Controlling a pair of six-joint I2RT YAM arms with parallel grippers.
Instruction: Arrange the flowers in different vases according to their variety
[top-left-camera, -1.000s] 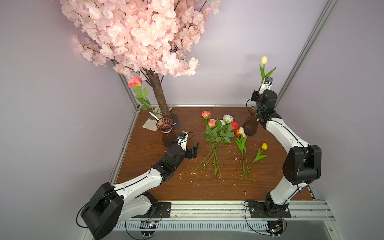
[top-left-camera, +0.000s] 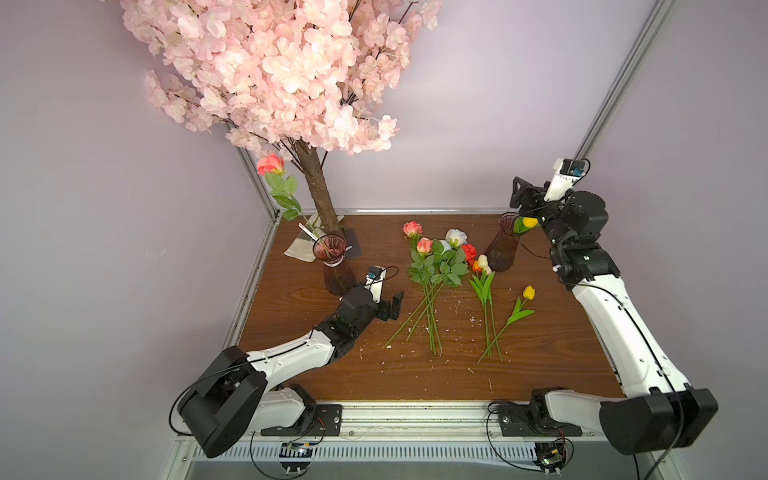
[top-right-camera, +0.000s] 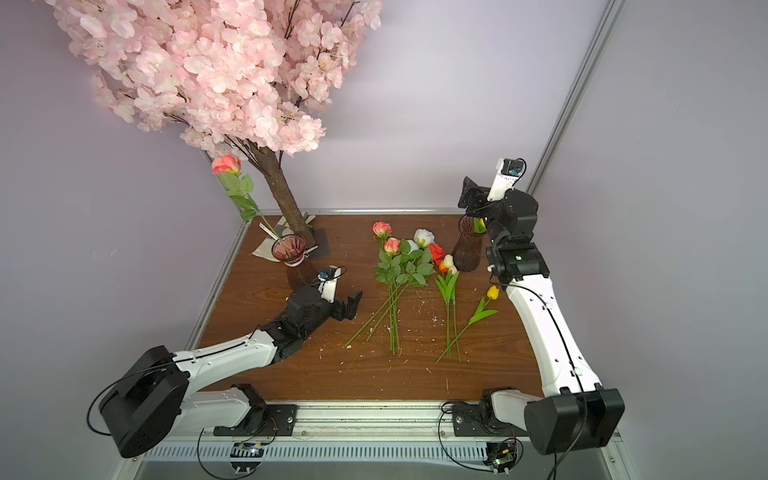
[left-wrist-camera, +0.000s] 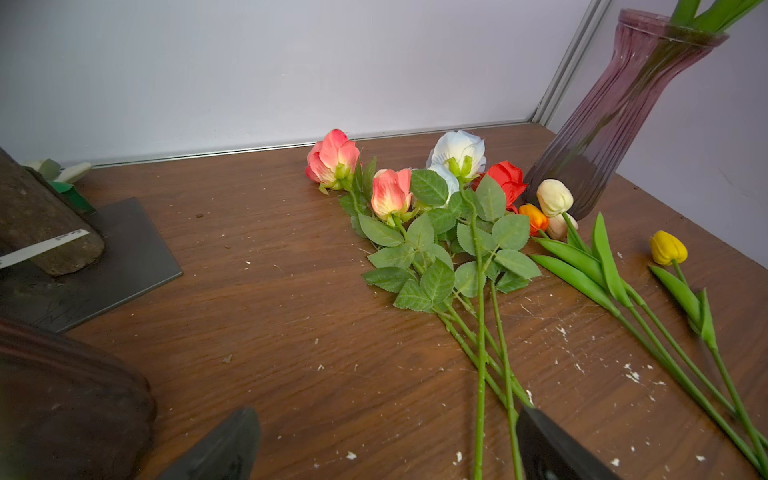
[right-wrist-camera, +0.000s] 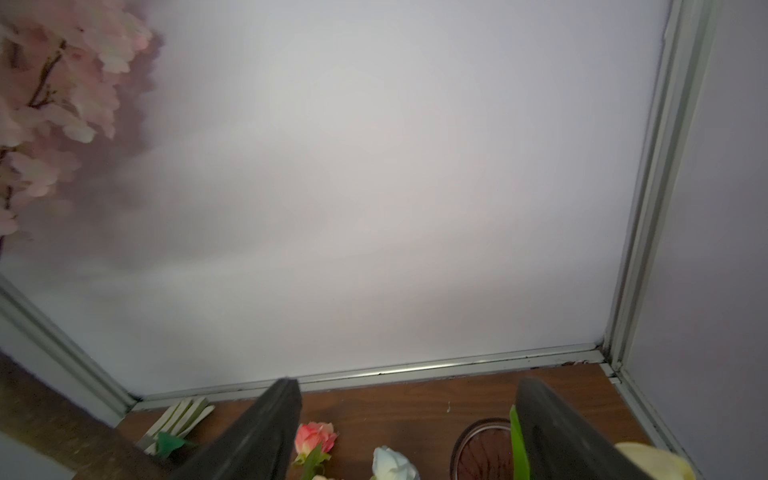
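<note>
A pink glass vase (top-left-camera: 339, 276) at left holds a pink rose (top-left-camera: 270, 165). A second vase (top-left-camera: 501, 252) at back right holds two tulips, one yellow and one pale, the pale bloom low in the right wrist view. My right gripper (top-left-camera: 524, 192) is raised above that vase, fingers apart with nothing visible between them but the view beyond. Pink, white and red roses (left-wrist-camera: 468, 152) lie mid-table, beside orange and white tulips (left-wrist-camera: 553, 197) and a separate yellow tulip (left-wrist-camera: 668, 247). My left gripper (top-left-camera: 389, 308) stands open beside the left vase, left of the rose stems, empty.
The blossom tree (top-left-camera: 316, 184) stands at back left on a dark base plate, with pale paper (top-left-camera: 300, 249) beside it. The wooden table (top-left-camera: 280, 352) has free room at front left. Walls enclose it at back and sides.
My right arm has moved up and toward the front, away from the pale tulip, which has sunk from upright above the vase into it. My left gripper has shifted slightly right.
</note>
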